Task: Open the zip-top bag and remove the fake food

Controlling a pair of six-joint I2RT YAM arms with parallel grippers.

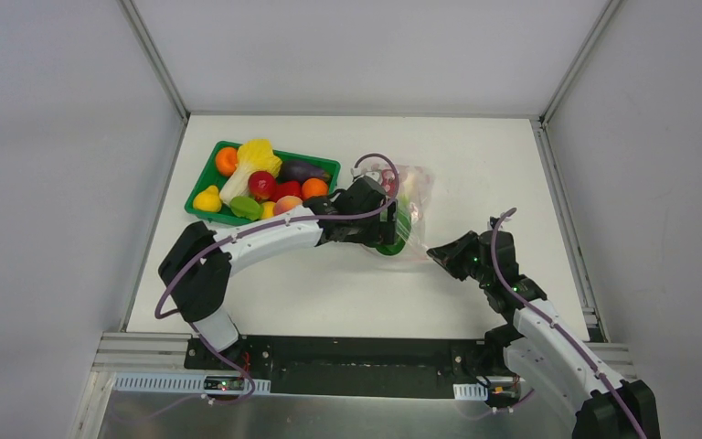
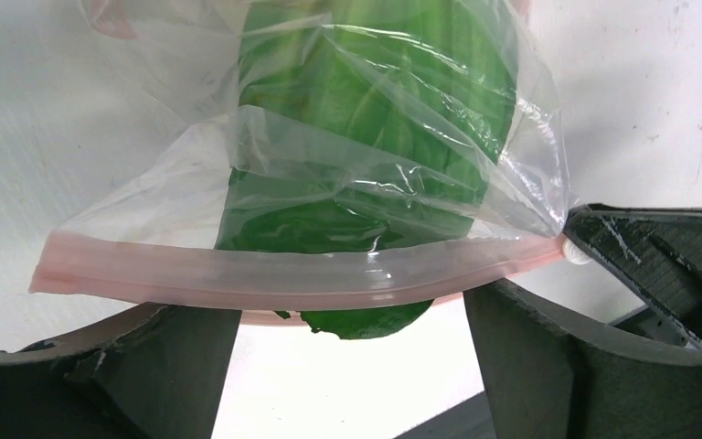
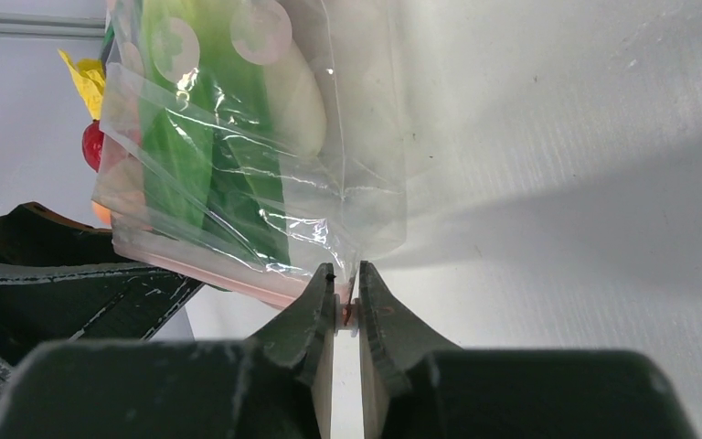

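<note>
A clear zip top bag (image 1: 418, 187) with a pink zip strip (image 2: 311, 274) lies on the table's right half. Inside is a leafy green vegetable (image 2: 375, 110); its dark leaf tip shows past the strip in the left wrist view. A pale piece (image 3: 294, 110) lies beside it in the bag. My left gripper stands open at the bag's mouth, its fingers wide apart either side of the leaf tip. At the strip's end, my right gripper is shut on the bag's corner.
A green tray (image 1: 334, 169) full of fake fruit and vegetables stands at the back left, close to the left arm. The table's front and right rear are clear.
</note>
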